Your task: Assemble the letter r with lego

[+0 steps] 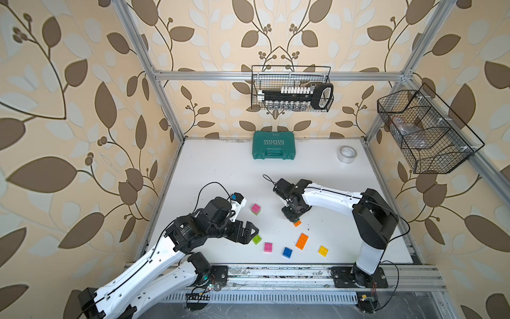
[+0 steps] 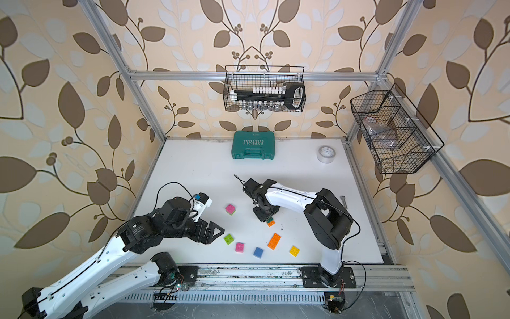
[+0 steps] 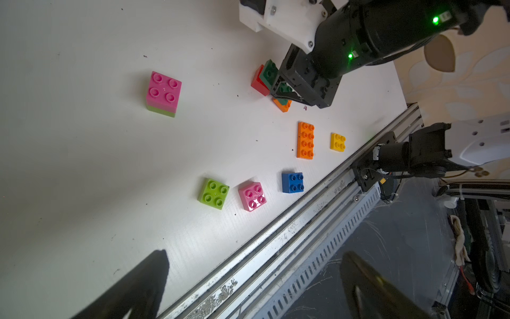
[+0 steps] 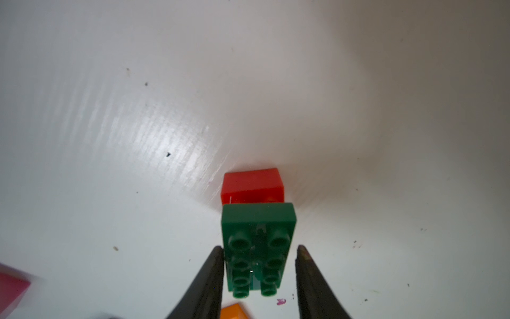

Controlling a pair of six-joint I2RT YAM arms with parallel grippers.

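Note:
In the right wrist view a long green brick (image 4: pixel 259 228) stands between the fingers of my right gripper. Its left side touches or nearly touches the left finger, while a gap shows at the right finger; the fingers stand part open. A red brick (image 4: pixel 252 183) lies just beyond and below the green one; whether they are joined I cannot tell. Part of a small orange brick (image 4: pixel 233 312) shows beneath. My left gripper is open and empty, left of the loose bricks. A pink brick atop a green one (image 3: pixel 163 91) sits apart.
Along the front lie a lime brick (image 3: pixel 214 193), a pink brick (image 3: pixel 252 196), a blue brick (image 3: pixel 292 182), a long orange brick (image 3: pixel 305 140) and a yellow brick (image 3: pixel 338 142). A green case (image 1: pixel 273 145) and tape roll (image 1: pixel 347 154) stand at the back.

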